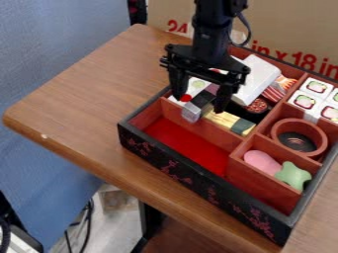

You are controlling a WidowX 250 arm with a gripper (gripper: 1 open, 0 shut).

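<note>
My black gripper (201, 81) hangs over the upper-left part of a dark box with red compartments (179, 148). Below its fingers are small white and grey blocks (191, 111) and a red round piece; whether anything is held I cannot tell. A white block (256, 79) lies just right of the gripper. Yellow blocks (228, 122), a pink oval (260, 161) and a green piece (294, 176) sit in the compartments.
A red ring (297, 126) and white pieces (318, 95) fill the right compartments. A cardboard box (291, 30) stands behind. The wooden table (93, 119) is clear to the left.
</note>
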